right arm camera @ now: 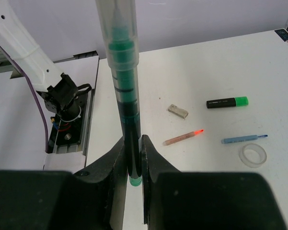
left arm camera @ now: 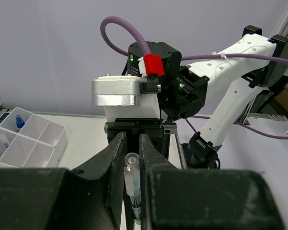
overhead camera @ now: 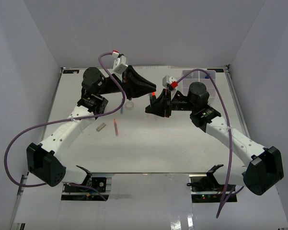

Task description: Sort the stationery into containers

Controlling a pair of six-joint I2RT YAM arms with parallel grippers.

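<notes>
My two grippers meet above the middle of the table (overhead camera: 144, 143), the left (overhead camera: 151, 90) higher than the right (overhead camera: 158, 109). The left gripper is shut on a long teal pen (left arm camera: 132, 175). In the right wrist view the long teal pen (right arm camera: 124, 81) stands upright in my right gripper, which is shut on it. It looks like one pen held by both, though its upper end is out of that view. A compartmented white container (left arm camera: 28, 139) at the back right holds a blue item (left arm camera: 19, 121) and pale items.
On the left half lie a green-capped marker (right arm camera: 227, 102), an eraser-like block (right arm camera: 178, 110), an orange pen (right arm camera: 183, 137), a blue pen (right arm camera: 243, 138) and a clear ring (right arm camera: 252, 155), perhaps tape. The front of the table is clear.
</notes>
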